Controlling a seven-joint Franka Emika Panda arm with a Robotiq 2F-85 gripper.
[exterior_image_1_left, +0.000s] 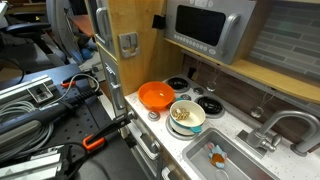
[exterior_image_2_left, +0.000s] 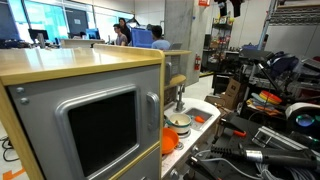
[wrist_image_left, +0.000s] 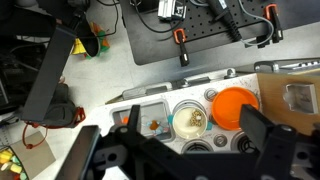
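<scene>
My gripper hangs high over the toy kitchen counter in the wrist view. Its dark fingers (wrist_image_left: 256, 124) are spread wide at left and right, with nothing held between them. Far below stands an orange bowl (wrist_image_left: 234, 108) on the counter, which looks empty in exterior view 1. Beside it, a pale bowl (wrist_image_left: 190, 120) contains small yellowish-brown items and, in exterior view 1, appears to rest on other dishware. A small orange and blue object (exterior_image_1_left: 217, 157) lies inside the sink (exterior_image_1_left: 237, 171). Exterior view 1 does not show the gripper.
Black burners (exterior_image_1_left: 210, 105) lie behind the bowls. The faucet (exterior_image_1_left: 270, 129) rises at the sink's back edge. Above the counter, a microwave (exterior_image_1_left: 208, 27) and wooden shelf (exterior_image_1_left: 270, 75) overhang; a tall wooden panel (exterior_image_1_left: 135, 45) closes the left side. Equipment and cables fill the black table (exterior_image_1_left: 75, 125).
</scene>
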